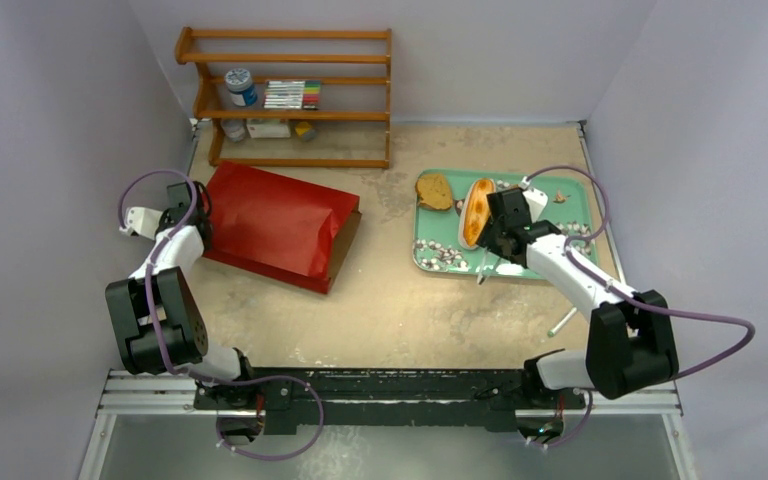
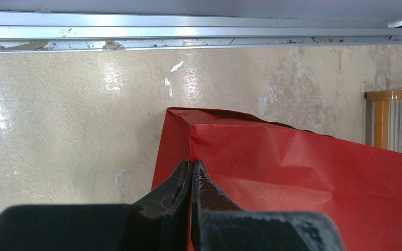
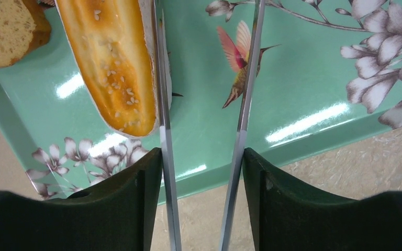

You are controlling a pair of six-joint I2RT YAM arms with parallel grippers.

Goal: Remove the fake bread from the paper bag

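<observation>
The red paper bag (image 1: 275,220) (image 2: 298,183) lies on the table at the left, its darker opening facing right. My left gripper is shut at the bag's left end, against the red paper; whether paper is between the fingers is unclear. A long fake bread loaf (image 1: 474,210) (image 3: 112,63) rests on the green tray (image 1: 425,255), beside a round bread slice (image 1: 433,191) (image 3: 10,31). My right gripper holds metal tongs over the tray, part open, with one tong arm along the loaf's right edge and bare tray between the arms.
A wooden shelf (image 1: 300,115) holding a jar and markers stands at the back left. The middle of the table is clear. A thin white rod (image 1: 563,322) lies at the front right. Walls enclose the sides and back.
</observation>
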